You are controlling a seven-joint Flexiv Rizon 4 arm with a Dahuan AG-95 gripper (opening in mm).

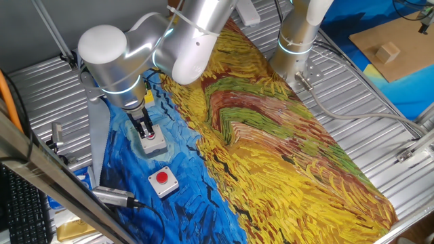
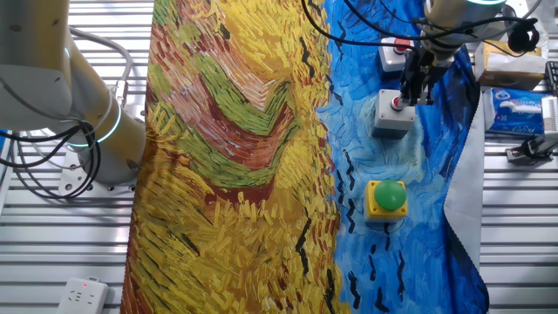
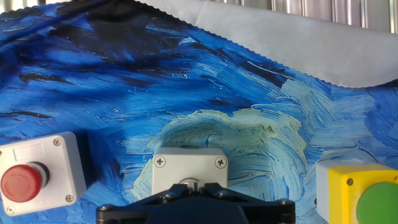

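A pale grey control box with a red button [image 2: 398, 103] sits on the blue part of the painted cloth. My gripper [image 1: 146, 135] points down at the top of this box [image 1: 154, 144], its fingertips right at the button. The wrist view has the black fingers drawn together at the bottom centre, over the box [image 3: 163, 171]; they look shut, and nothing shows between them. They hide most of the button there, so whether they touch or press it cannot be told.
Beside it stands a second box with a red button [image 1: 162, 177]. On the other side is a yellow box with a green button [image 2: 390, 195]. My own arm's base [image 1: 291, 57] stands across the cloth. The yellow-green cloth [image 1: 285, 149] is clear.
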